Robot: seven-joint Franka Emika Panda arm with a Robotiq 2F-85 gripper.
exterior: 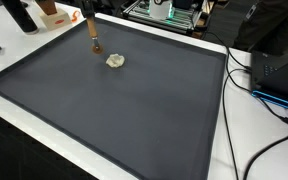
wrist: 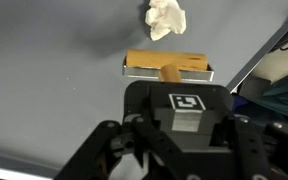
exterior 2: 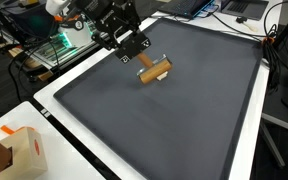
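Note:
A wooden tool (exterior 2: 155,72) with a T-shaped head is in my gripper (exterior 2: 134,47), which is shut on its handle. In the wrist view the tool's broad wooden head (wrist: 167,60) has a pale metallic edge; its handle runs under the black gripper body, where the fingertips are hidden. A crumpled white piece (exterior: 115,61), apparently paper, lies on the grey board just beside the tool (exterior: 96,44) in exterior view 1. The wrist view shows this crumpled piece (wrist: 166,17) past the head, with a gap between them. In exterior view 2 the head mostly covers it.
The dark grey board (exterior: 134,110) has a black border and is otherwise largely clear. Dark equipment and loose cables (exterior: 246,90) lie along the right side. A box with an orange part (exterior 2: 26,150) stands at the lower left in exterior view 2.

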